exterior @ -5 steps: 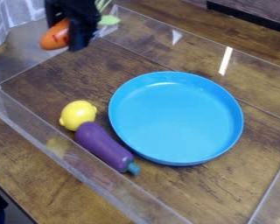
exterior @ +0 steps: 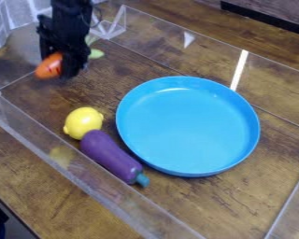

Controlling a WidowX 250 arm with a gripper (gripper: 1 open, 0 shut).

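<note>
My dark gripper (exterior: 59, 58) hangs at the upper left of the camera view, shut on an orange carrot (exterior: 49, 66), whose green top pokes out to the right behind it. A yellow lemon (exterior: 82, 122) and a purple eggplant (exterior: 109, 157) lie on the wooden table below, left of a large blue plate (exterior: 187, 125), which is empty.
A clear low wall (exterior: 64, 169) runs diagonally along the left and front of the work area. The table's right side and the space between gripper and plate are clear.
The gripper and carrot have come down in the frame toward the lemon since about a second ago. The lemon, eggplant and plate are unmoved.
</note>
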